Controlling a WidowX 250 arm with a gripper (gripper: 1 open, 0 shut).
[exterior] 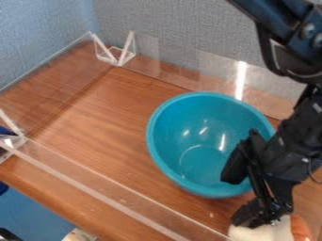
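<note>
A teal bowl (189,141) sits on the wooden table (88,113) right of centre. My black gripper (258,214) has its fingertips low at the lower right, astride the bowl's near right rim, the outer one at a white cylindrical object (259,233) with an orange end (299,229). The gripper appears open; whether its fingers touch the white object is hard to tell.
Clear plastic walls with white corner brackets (117,55) border the table. A grey wall stands behind. The left and middle of the table are clear. A blue object (7,134) is at the far left edge.
</note>
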